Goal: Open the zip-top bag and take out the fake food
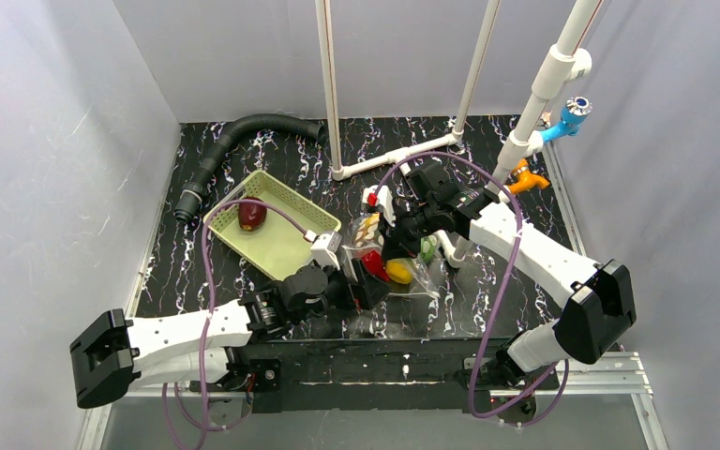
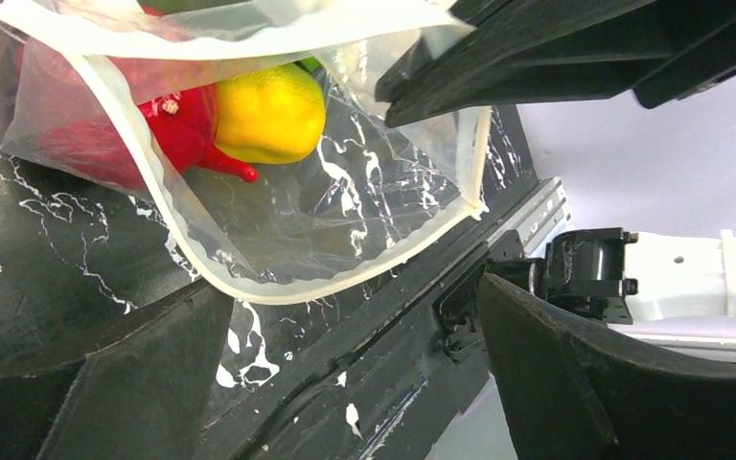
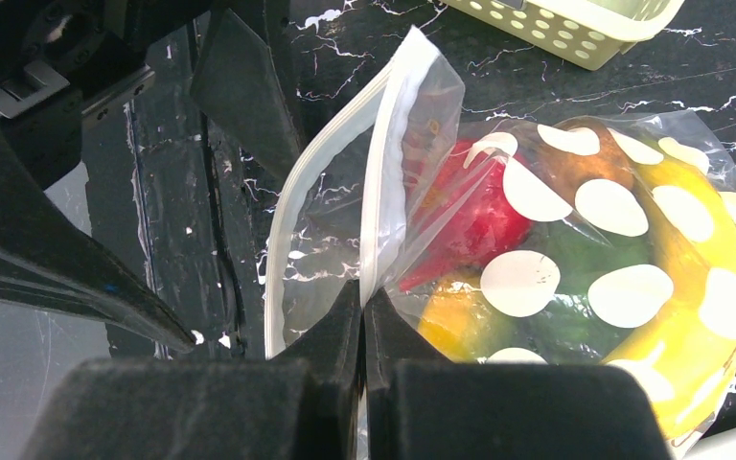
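Observation:
The clear zip top bag (image 3: 383,192) with white dots lies on the dark table, its mouth standing open. Inside are a red pepper-like food (image 2: 187,125), a yellow food (image 2: 270,115), and longer yellow and green pieces seen through the plastic. My right gripper is shut on the bag's upper zip edge, holding it raised. My left gripper is open at the bag's mouth, fingers spread either side of the lower rim, nothing gripped between them. A dark red fake food (image 1: 252,214) sits in the pale green basket (image 1: 305,207).
The basket stands at the left, behind my left arm. A black hose (image 1: 244,127) curves beyond it. White pipes (image 1: 398,153) stand at the back, and blue (image 1: 572,114) and orange (image 1: 529,178) valves at the right. Both grippers are close together at the bag.

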